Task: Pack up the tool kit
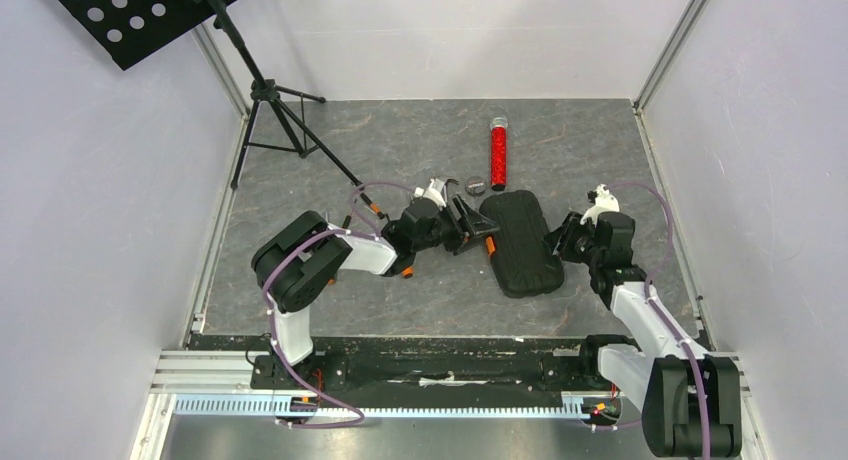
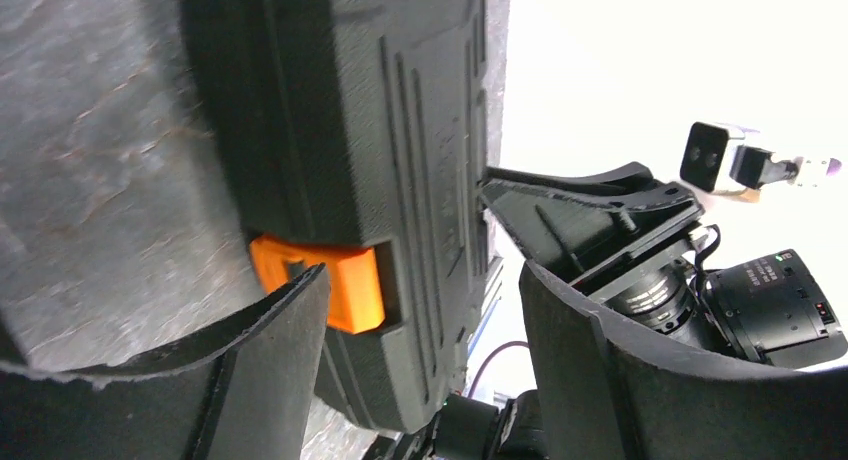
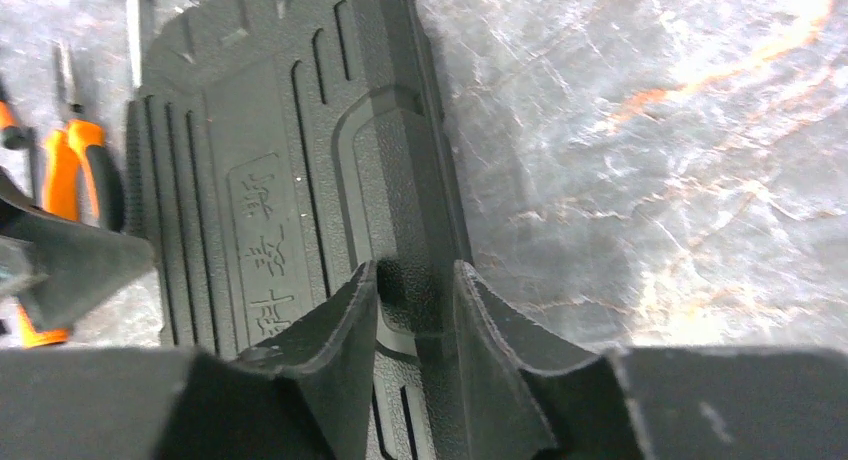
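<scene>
The black tool case (image 1: 522, 244) lies closed on the floor between my grippers. In the left wrist view its side shows an orange latch (image 2: 350, 290), with my left gripper spread part open around that area. My right gripper is at the case's right edge, its fingertips a little apart; whether they touch it is unclear. Orange-handled pliers (image 3: 85, 160) lie left of the case in the right wrist view, partly behind the other gripper. A hammer by the left gripper is mostly hidden in the top view.
A red tube (image 1: 498, 155) and a small round item (image 1: 476, 186) lie behind the case. A black stand (image 1: 300, 130) occupies the back left. Bare floor shows right of and behind the case.
</scene>
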